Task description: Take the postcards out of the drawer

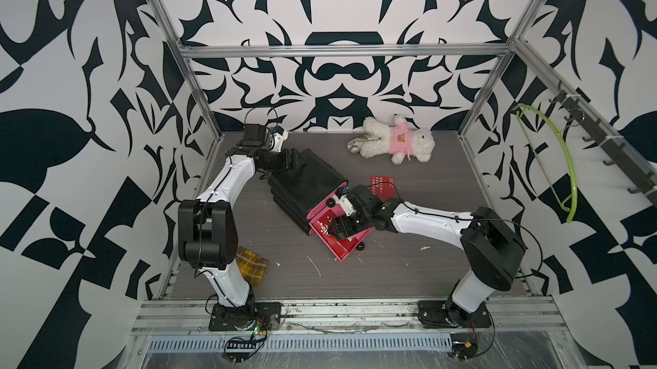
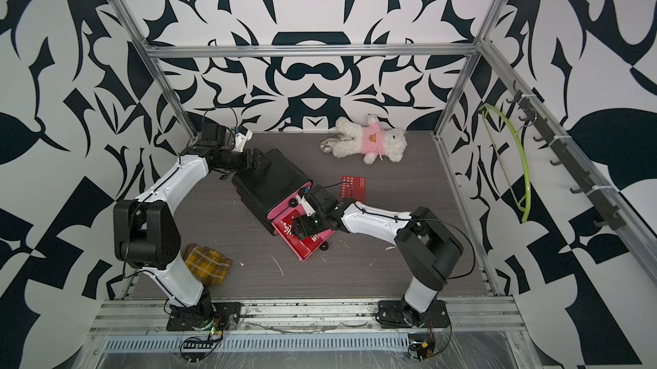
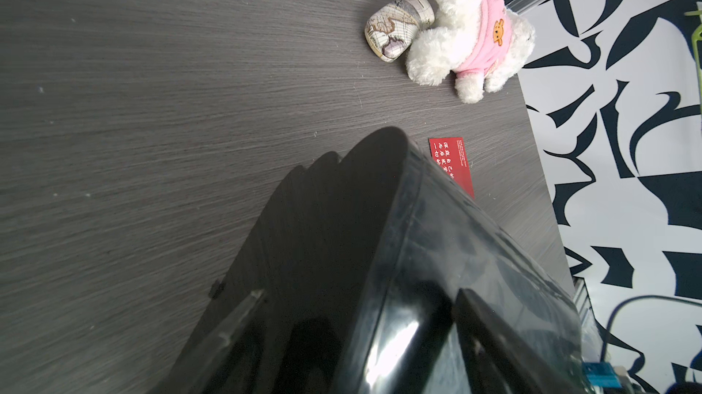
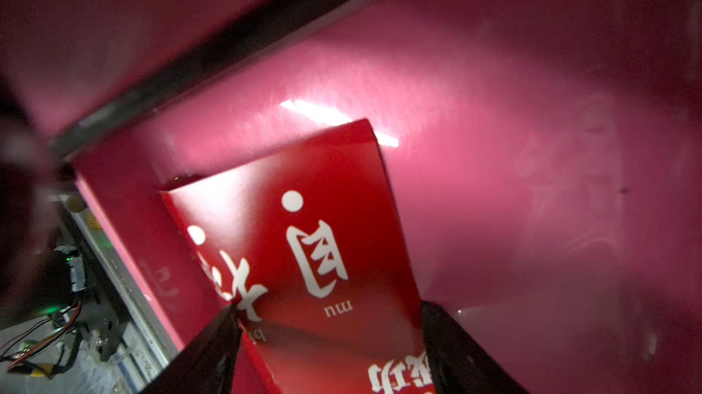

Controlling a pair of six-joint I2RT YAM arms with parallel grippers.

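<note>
The black drawer cabinet [image 1: 308,180] lies at an angle mid-table with its pink drawer [image 4: 482,196] pulled out. A red postcard [image 4: 329,247] with white characters rests in the drawer, against one side. Down inside the drawer, my right gripper is open, its fingers standing on either side of the card; whether they touch it is unclear. My left gripper is shut on the cabinet's rounded rear edge, one finger on each face. Another red postcard [image 1: 382,187] lies flat on the table, right of the cabinet.
A white teddy bear [image 1: 401,139] in a pink shirt lies along the back wall, a patterned pouch [image 3: 398,26] by its feet. A yellow checked cloth [image 2: 207,264] is near the left arm's base. Table to the right of the loose card is clear.
</note>
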